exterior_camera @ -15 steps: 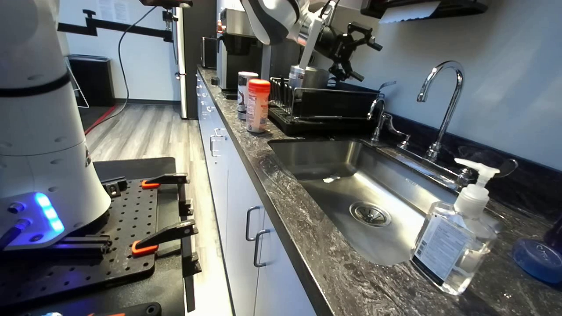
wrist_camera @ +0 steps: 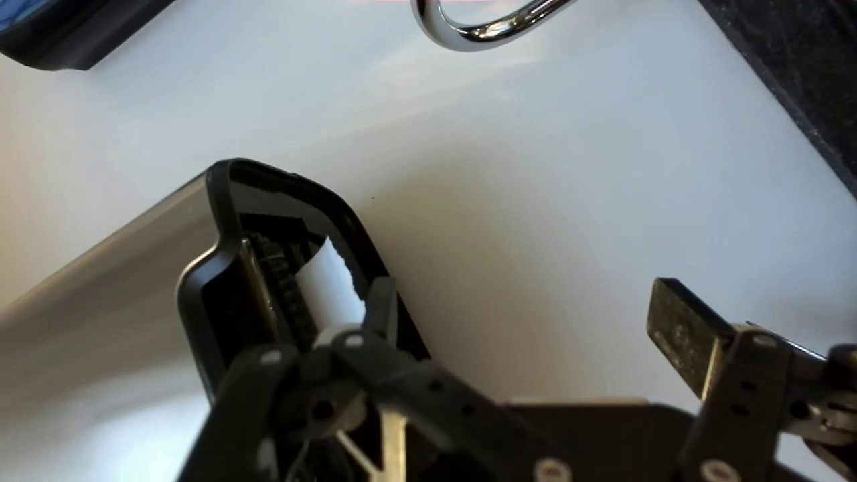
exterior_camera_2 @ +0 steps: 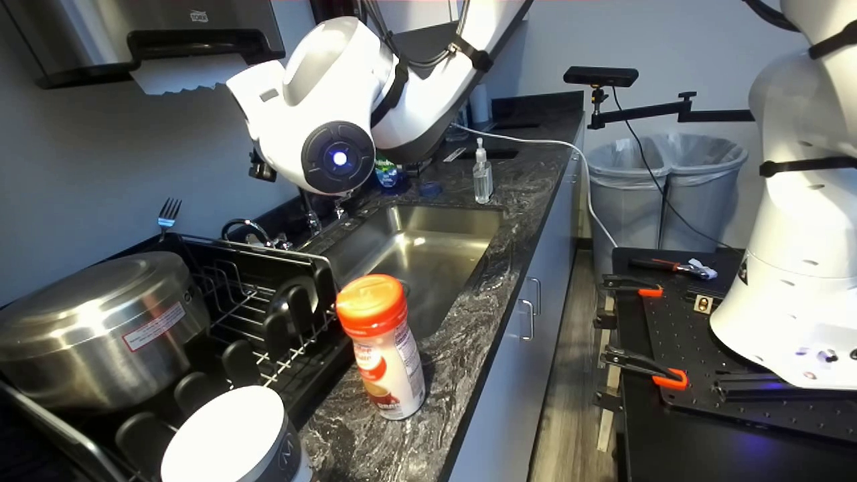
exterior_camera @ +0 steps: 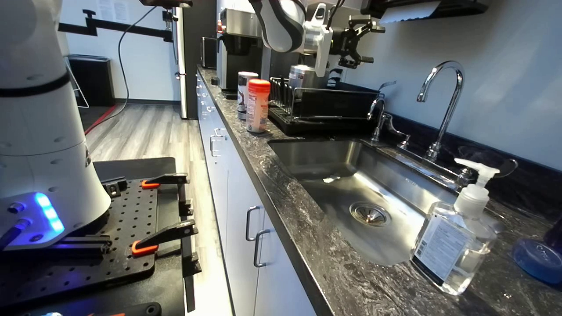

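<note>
My gripper [exterior_camera: 379, 44] is open, its fingers pointing toward the wall above the dish rack, with nothing between them. In the wrist view one finger [wrist_camera: 687, 333] stands at the right, and the other overlaps the paper towel dispenser [wrist_camera: 120, 297]. A torn white paper end [wrist_camera: 331, 285] shows in the dispenser's opening, behind that left finger in the picture; I cannot tell if they touch. In exterior view 1 the hanging paper [exterior_camera: 411, 11] is to the right of the gripper and higher. Exterior view 2 hides the fingers behind the arm.
Below the arm is the black dish rack [exterior_camera: 337, 102] with a steel pot [exterior_camera_2: 104, 321]. A red-capped canister [exterior_camera: 258, 105] stands on the counter near it. The tall faucet [exterior_camera: 453, 100] rises behind the sink [exterior_camera: 337, 163]. A soap bottle [exterior_camera: 455, 237] stands at the sink's near end.
The gripper has risen slightly and turned from a downward slant to nearly level, facing the wall. Its fingers look open in both frames. The counter objects have not moved.
</note>
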